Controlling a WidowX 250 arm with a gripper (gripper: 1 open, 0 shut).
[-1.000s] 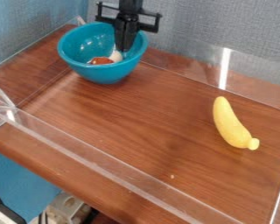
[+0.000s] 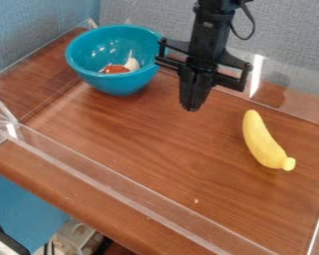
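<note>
My black gripper (image 2: 193, 96) hangs over the wooden table, shut, with nothing visible between its fingers. It is just right of a blue bowl (image 2: 99, 74), which holds small items, one orange-red (image 2: 116, 70) and one whitish. A yellow banana (image 2: 266, 141) lies on the table to the lower right, apart from the gripper.
The table (image 2: 162, 169) is clear in its middle and front. Grey padded walls stand at the back and left. A clear edge strip runs along the front left, with a blue surface and some hardware below it.
My gripper has come out from over the blue bowl, moving right and toward the front, lower in the view. The bowl and banana stay where they were.
</note>
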